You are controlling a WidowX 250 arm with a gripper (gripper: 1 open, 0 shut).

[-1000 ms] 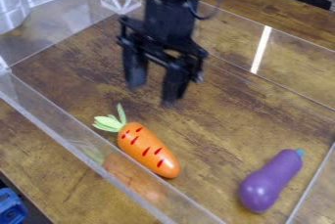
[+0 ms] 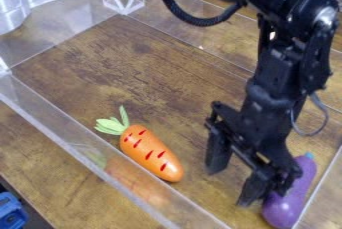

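My black gripper [image 2: 241, 163] is low on the right side of the camera view, its fingers reaching down over a purple eggplant [image 2: 286, 205], which it partly covers; whether anything is between the fingers is hidden. An orange toy carrot [image 2: 151, 151] with green leaves lies on the wooden floor to the left of the gripper, apart from it.
Clear plastic walls [image 2: 44, 126] edge the wooden area. The upper left of the floor [image 2: 120, 63] is bare. A blue object [image 2: 7, 213] sits outside at the lower left.
The arm has moved from the upper middle down and to the right, onto the eggplant's place. The carrot has not moved.
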